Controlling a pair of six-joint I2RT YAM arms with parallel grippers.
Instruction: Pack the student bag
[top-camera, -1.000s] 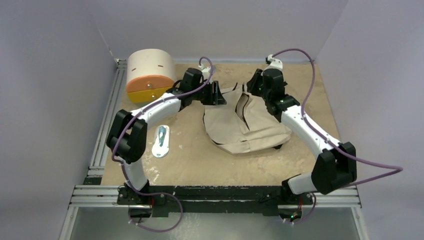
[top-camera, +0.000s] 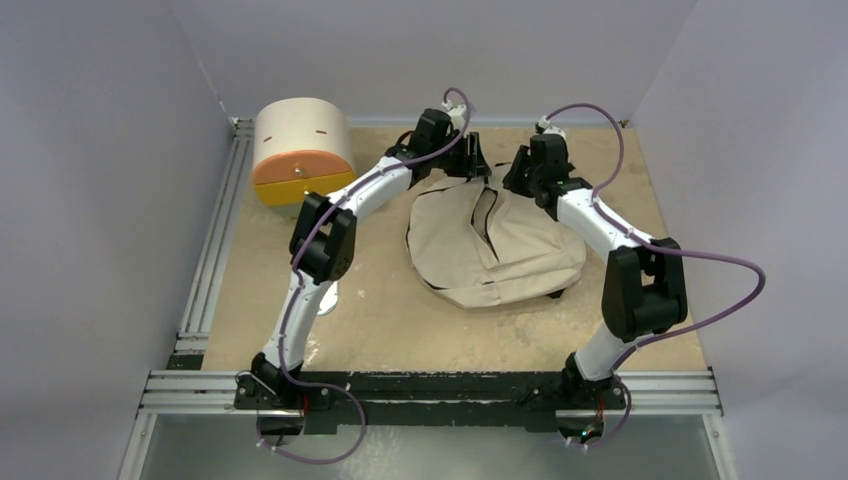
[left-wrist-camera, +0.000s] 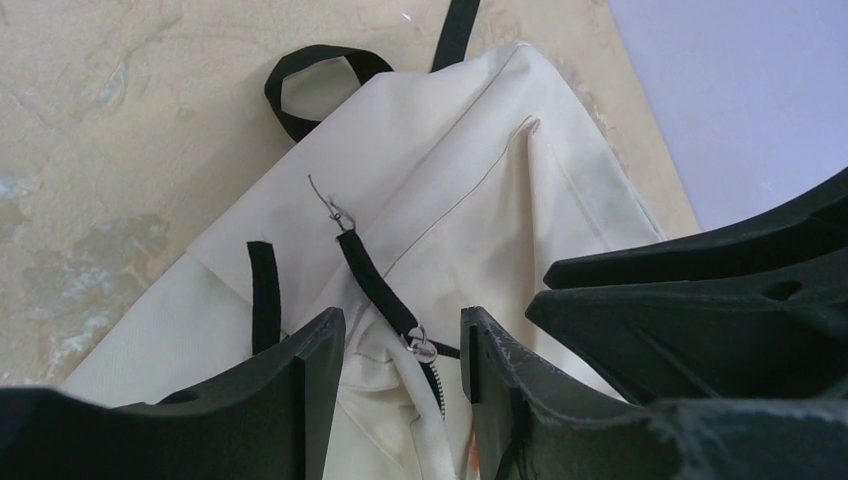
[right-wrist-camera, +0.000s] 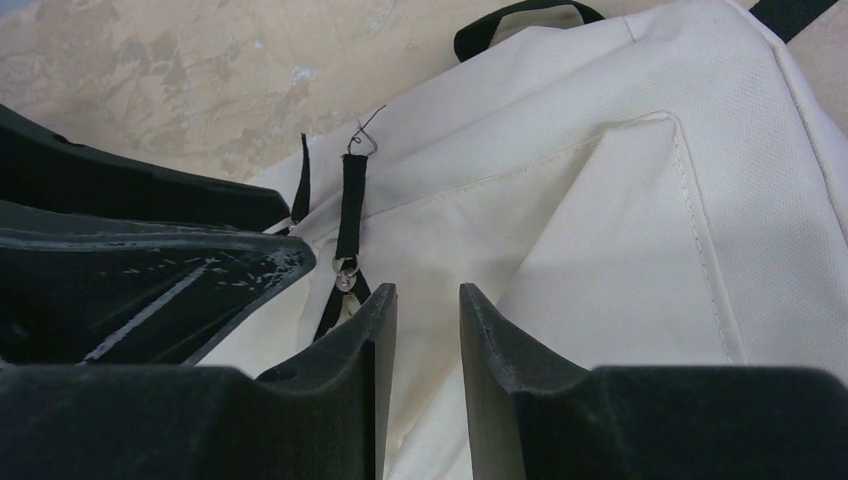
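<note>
A cream fabric bag (top-camera: 450, 250) lies on the board, a dark slit down its middle. My left gripper (top-camera: 478, 165) and my right gripper (top-camera: 513, 173) hover over its back part, close to each other. In the left wrist view, a black zipper pull (left-wrist-camera: 368, 270) lies just beyond the fingers of my left gripper, which is open and empty. In the right wrist view, my right gripper stands open over the cream cloth, nothing between its fingers, with the zipper pull (right-wrist-camera: 352, 205) to its left.
A rounded cream box (top-camera: 300, 130) with an orange and yellow front stands at back left. A white object (top-camera: 328, 302) lies partly hidden beside my left arm. The front of the board is clear. Walls surround the back and sides.
My left gripper has moved right and toward the back, over the bag's top part near my right gripper. The right arm has shifted slightly from its earlier pose.
</note>
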